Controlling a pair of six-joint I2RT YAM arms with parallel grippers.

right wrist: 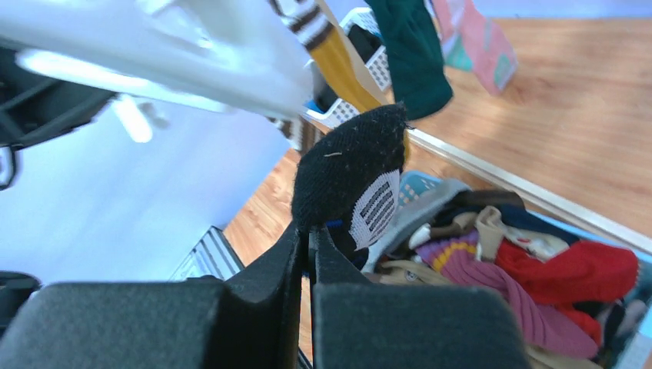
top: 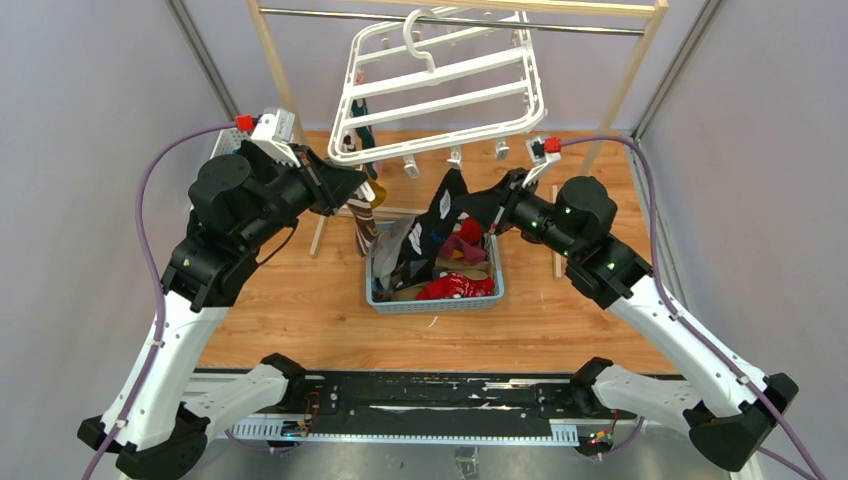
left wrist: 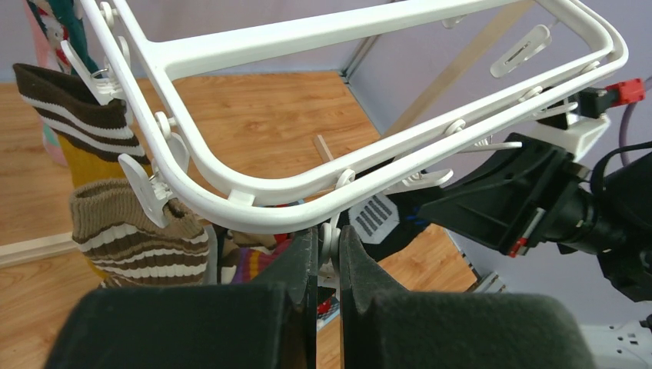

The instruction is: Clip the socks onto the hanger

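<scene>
A white hanger [top: 440, 106] with small clips along its rails hangs from the metal bar. My left gripper is shut on one white clip at the hanger's near corner. Below and right of that corner, my right gripper is shut on a black sock [right wrist: 346, 173] with a white-grey patch. In the right wrist view the sock's end stands up above the fingertips, clear of any clip. A brown-striped sock [left wrist: 146, 257] hangs at the hanger's left side. Beneath lies a blue basket [top: 440, 307] full of mixed socks.
A dark green sock [right wrist: 415, 58] and a pink one [right wrist: 480, 50] hang farther back. Several empty clips line the near rail close to my right arm. Wooden floor [top: 270, 320] is clear around the basket.
</scene>
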